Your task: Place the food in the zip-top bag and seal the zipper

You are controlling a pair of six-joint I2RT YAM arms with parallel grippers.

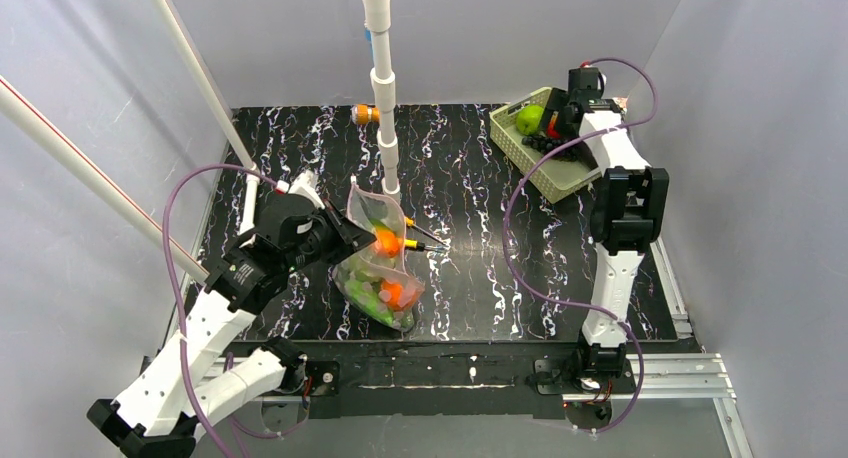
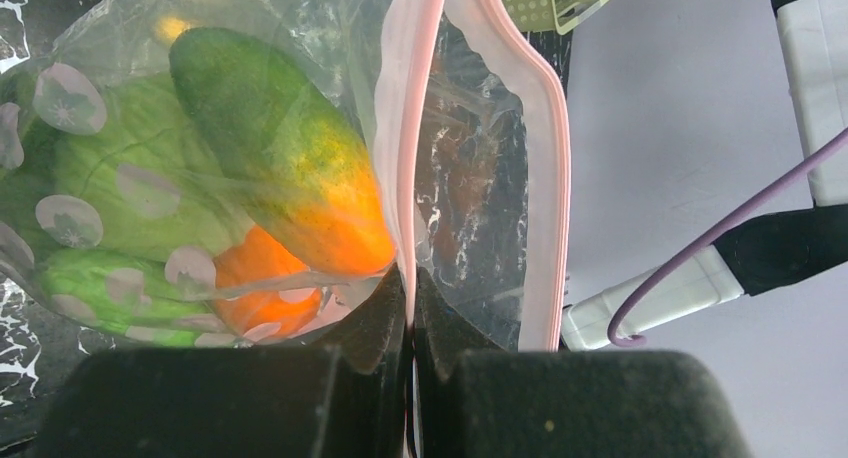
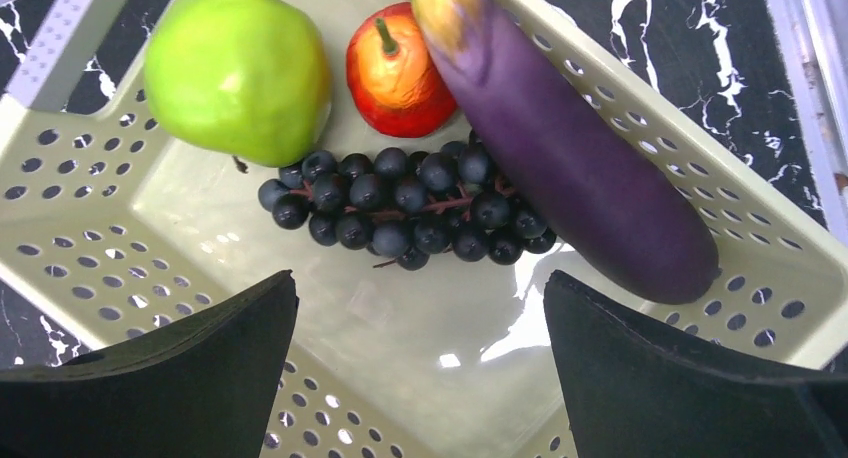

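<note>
My left gripper is shut on one pink-edged lip of the clear zip bag [image 2: 545, 178], whose mouth gapes beside it. Inside the bag lie a green-and-orange mango-like fruit [image 2: 290, 148], an orange item [image 2: 262, 273] and green produce. Over the basket [image 3: 400, 323], my right gripper stands open, nothing between its fingers. Just ahead of its fingertips the basket holds dark grapes [image 3: 390, 203], a green apple-like fruit [image 3: 235, 73], a red-orange fruit [image 3: 400, 68] and a purple eggplant [image 3: 580, 148]. In the top view the right arm covers part of the basket.
A white vertical pole [image 1: 385, 88] rises behind the bag, with an orange cylinder [image 1: 363, 114] by it. Yellow-handled tools [image 1: 425, 245] lie right of the bag. The dark marbled table [image 1: 480, 288] is clear between bag and basket. A purple cable [image 1: 508, 238] loops over it.
</note>
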